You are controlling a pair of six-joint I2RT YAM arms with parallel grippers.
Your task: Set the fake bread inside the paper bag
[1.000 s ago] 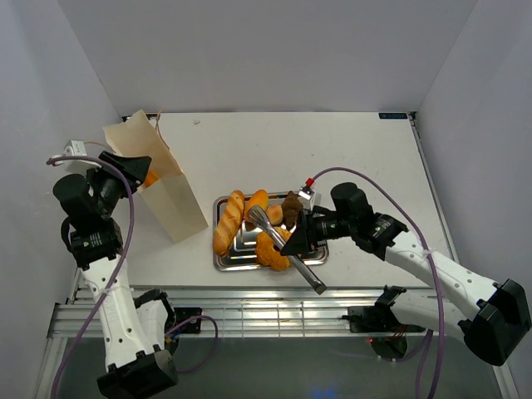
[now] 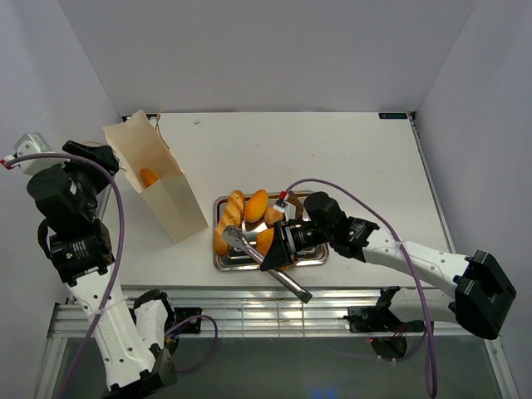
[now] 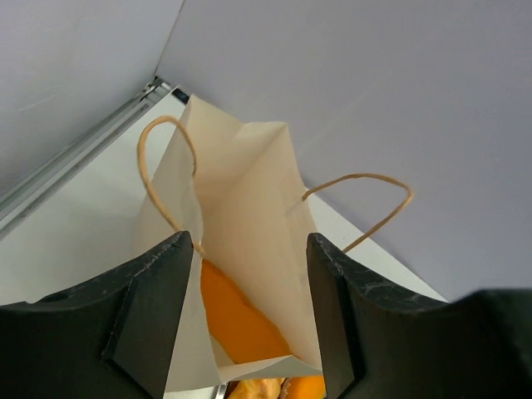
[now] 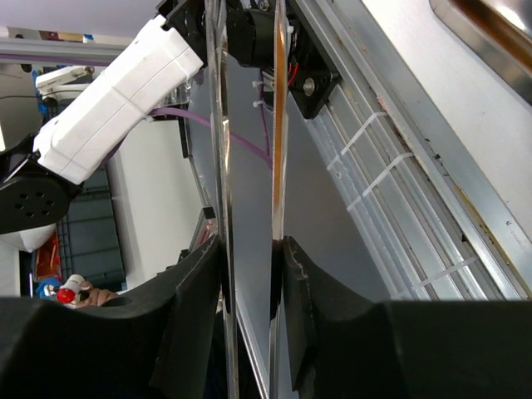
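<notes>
The tan paper bag [image 2: 176, 204] leans with its mouth toward the upper left, and an orange fake bread [image 3: 237, 320] lies inside. At the bag's mouth my left gripper [image 2: 114, 156] is open; nothing shows between its fingers in the left wrist view. My right gripper is closed around both arms of the metal tongs [image 2: 287, 283]. Their head is over the left part of the tray, beside the twisted loaf [image 2: 226, 223]. An orange loaf [image 2: 256, 206], a round bun [image 2: 273, 216] and a partly covered orange bread [image 2: 264, 242] lie there too. Whether the tongs touch any bread is unclear.
The metal tray [image 2: 312, 263] sits near the front edge of the white table [image 2: 349, 183], right of the bag. Behind and right of the tray the tabletop is clear. Two thin bag handles [image 3: 366, 176] stick up before the left gripper.
My left gripper has drawn back leftward from the bag's mouth. The right gripper and tongs have moved left, bringing the tongs' head from mid-tray toward the twisted loaf.
</notes>
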